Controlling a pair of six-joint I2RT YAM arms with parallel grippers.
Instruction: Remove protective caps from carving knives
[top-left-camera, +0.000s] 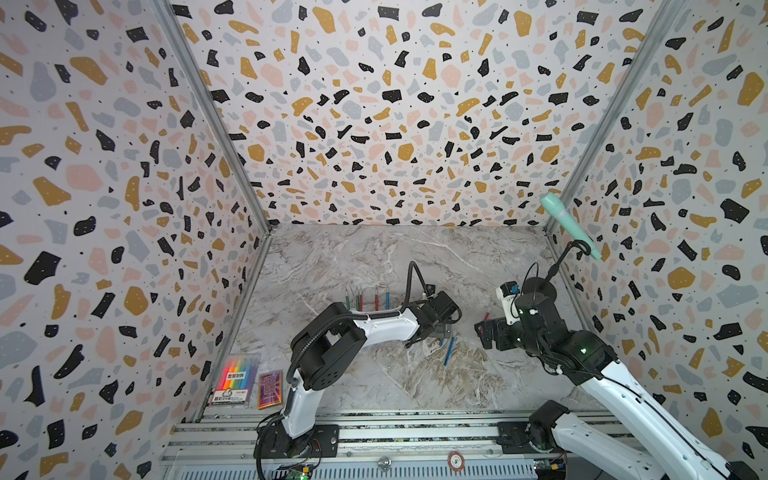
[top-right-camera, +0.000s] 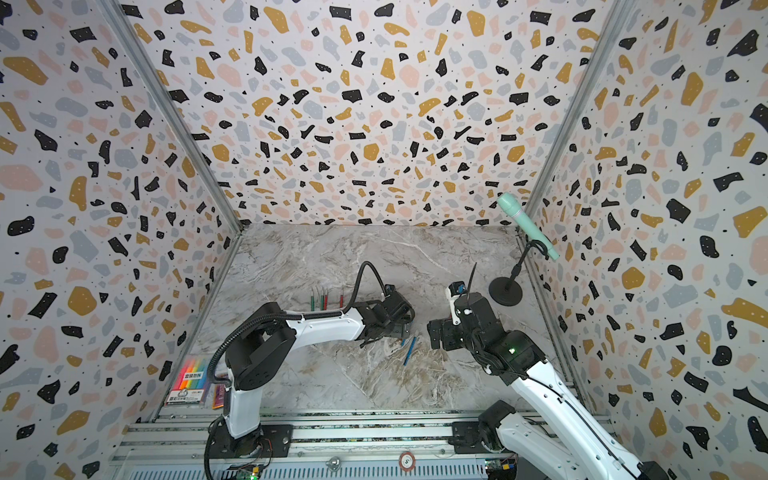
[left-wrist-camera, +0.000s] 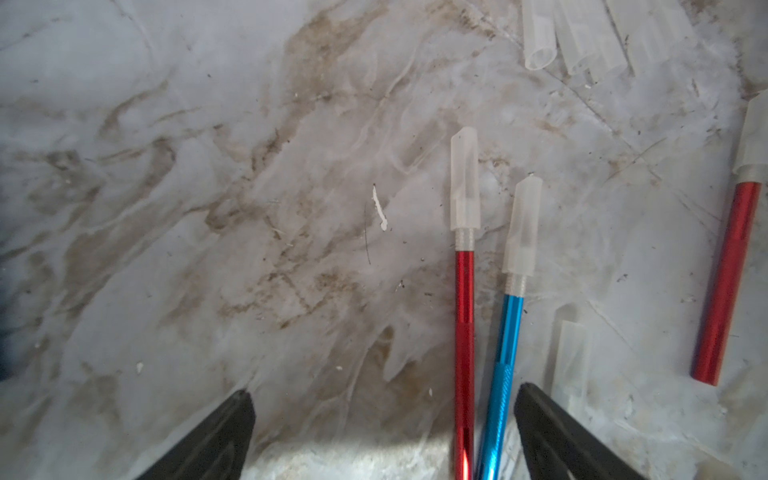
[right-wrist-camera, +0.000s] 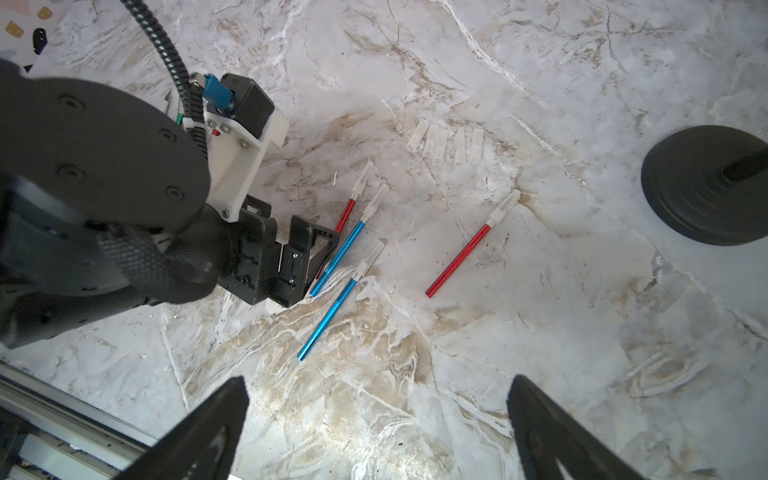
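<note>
My left gripper is open over capped knives: a red one (left-wrist-camera: 464, 320) and a blue one (left-wrist-camera: 505, 352) beside it, with translucent caps (left-wrist-camera: 465, 176). Another red knife (right-wrist-camera: 457, 260) lies farther right, and another blue knife (right-wrist-camera: 326, 320) nearer the front. Several loose clear caps (right-wrist-camera: 440, 144) lie behind them. My right gripper hangs open to the right of the knives, nothing between its fingers.
A lamp base (right-wrist-camera: 692, 192) stands at the right. Several more pens or knives (top-right-camera: 324, 300) stand in a row at the left-middle. Marker packs (top-left-camera: 240, 376) lie at the front left. The back of the table is clear.
</note>
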